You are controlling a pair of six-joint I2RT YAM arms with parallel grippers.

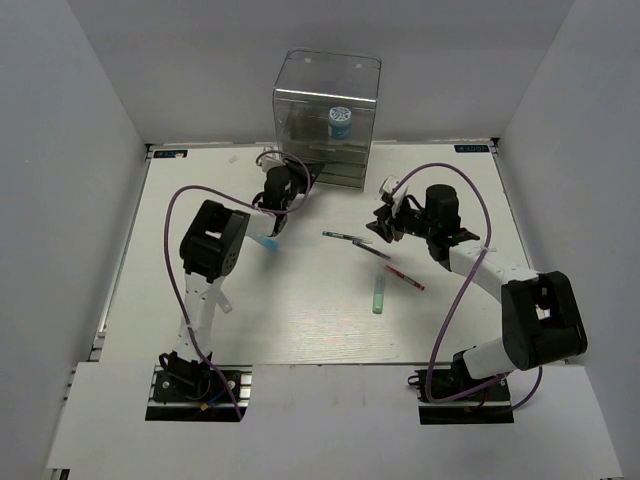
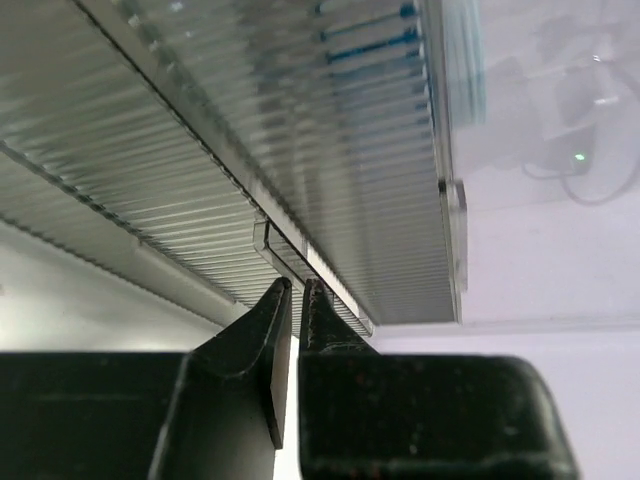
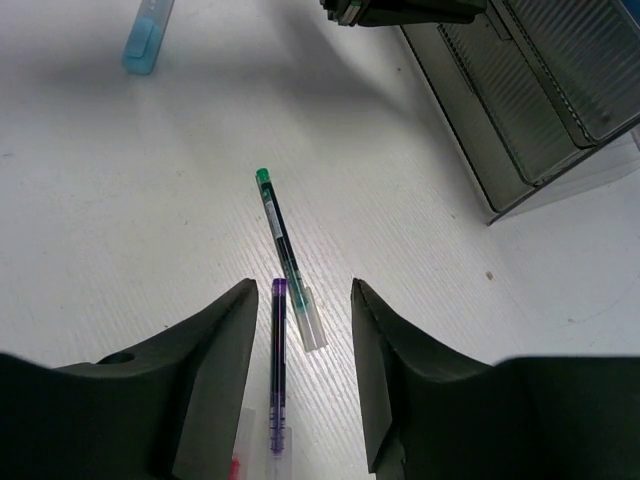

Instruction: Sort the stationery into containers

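Observation:
In the top view my left gripper (image 1: pixel 308 168) is at the lower front of the clear container (image 1: pixel 350 160); in the left wrist view its fingertips sit close together against a ridged ledge (image 2: pixel 380 240). Whether anything is between them is unclear. My right gripper is open above a green-capped pen (image 3: pixel 280 230) and a purple pen (image 3: pixel 278 360), both on the table. A red pen (image 1: pixel 406 278), a green item (image 1: pixel 378 295) and a blue item (image 3: pixel 145 40) also lie there.
A blue cylinder (image 1: pixel 340 122) is inside the container. A pale item (image 1: pixel 224 300) lies left of centre. The front middle of the table is clear.

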